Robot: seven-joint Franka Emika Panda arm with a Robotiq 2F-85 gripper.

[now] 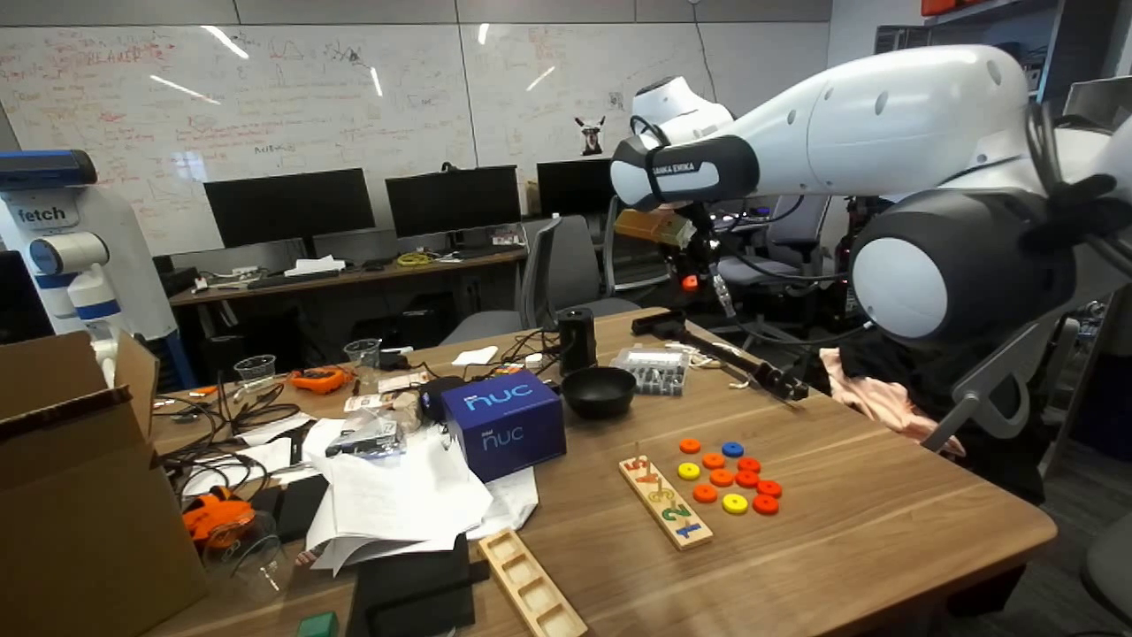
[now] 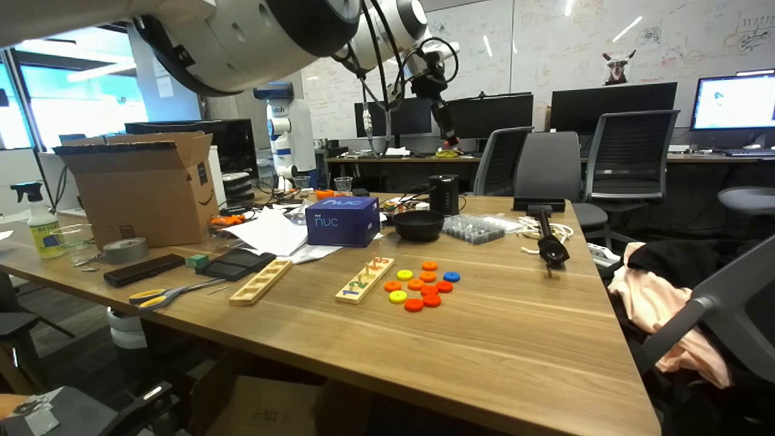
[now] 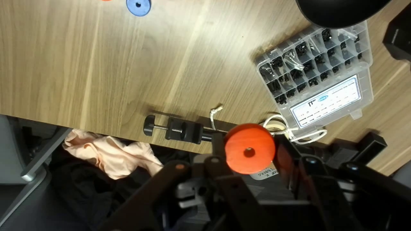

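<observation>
In the wrist view my gripper is shut on a red-orange ring (image 3: 249,143) with a small hole, its face toward the camera. Exterior view 1 shows that ring as a small orange spot (image 1: 690,283), high above the table's far side. On the table lies a group of loose rings: red and orange ones (image 1: 747,479), two yellow rings (image 1: 734,503) and a blue ring (image 1: 732,449). Beside them lies the wooden number board (image 1: 665,502) with upright pegs and coloured digits; no ring shows on its pegs.
A black bowl (image 1: 599,392), a clear parts box (image 3: 316,69) and a black clamp stand (image 3: 185,130) sit along the far side. The blue NUC box (image 1: 504,425) and an empty wooden tray (image 1: 532,586) lie left of the board. The table's near right is clear.
</observation>
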